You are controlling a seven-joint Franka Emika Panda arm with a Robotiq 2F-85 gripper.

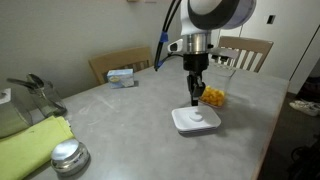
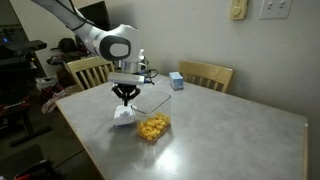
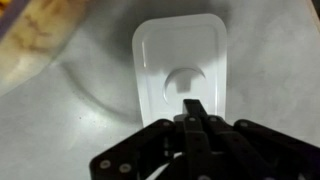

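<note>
A white rectangular lid with rounded corners and a round raised knob lies flat on the grey table. My gripper points down just above it, shut, and nothing shows between its fingers. The wrist view has the lid with the gripper over its knob; whether the fingertips touch it I cannot tell. Close beside the lid stands a clear container holding orange and yellow pieces, its top uncovered.
At the left are a yellow cloth, a silver round object and a holder with utensils. A blue-white box sits near the back edge by a wooden chair. Mid-table is bare.
</note>
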